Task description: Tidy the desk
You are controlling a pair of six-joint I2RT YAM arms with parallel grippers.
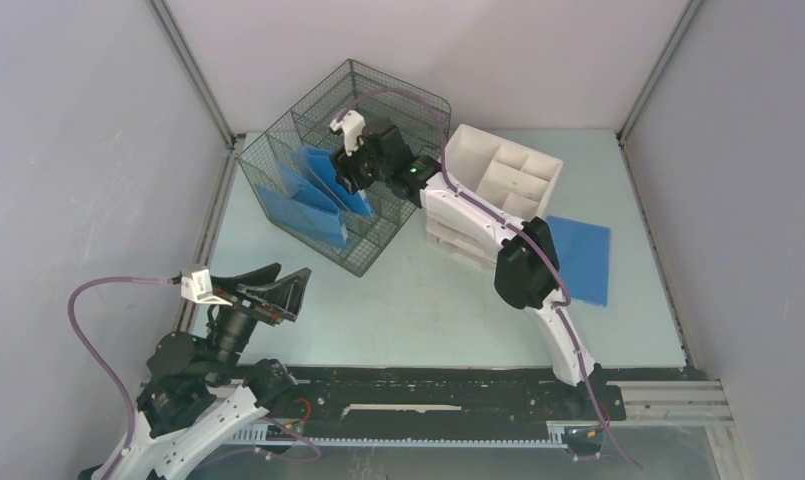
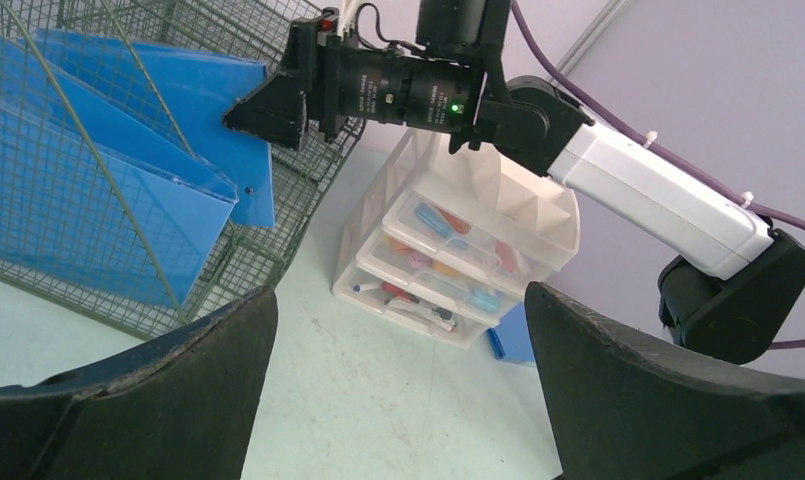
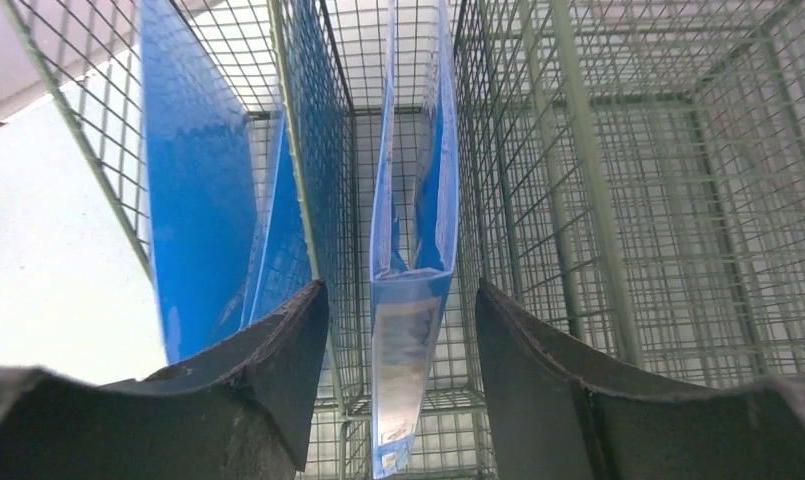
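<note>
Blue folders (image 1: pixel 301 215) stand in the compartments of a green wire rack (image 1: pixel 396 240) at the back left. My right gripper (image 1: pixel 350 176) is over the rack. In the right wrist view its part-open fingers (image 3: pixel 268 380) flank the end of a blue folder (image 3: pixel 408 330) in a middle compartment, with space visible on both sides of it. My left gripper (image 1: pixel 278 290) is at the front left, open and empty.
A white drawer organizer (image 1: pixel 518 180) with small items in clear drawers stands right of the rack. A blue board (image 1: pixel 583 265) lies at the right. The front middle of the desk is clear.
</note>
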